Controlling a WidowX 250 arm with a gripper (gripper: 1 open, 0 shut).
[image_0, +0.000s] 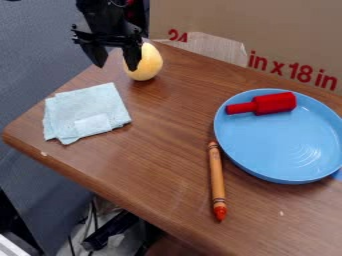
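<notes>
My black gripper (114, 52) hangs over the back left of the table, its fingers parted just in front of and above a yellow egg-shaped object (147, 64), which it partly covers. I cannot tell whether it touches it. A folded pale blue cloth (86, 113) lies at the left. A blue plate (277, 152) at the right holds a red cylinder with a thin handle (270, 103). An orange crayon (217, 182) lies beside the plate, toward the front.
A cardboard box (254, 35) stands behind the table (147, 170). The middle and front left of the tabletop are clear. The table's left edge drops to the floor.
</notes>
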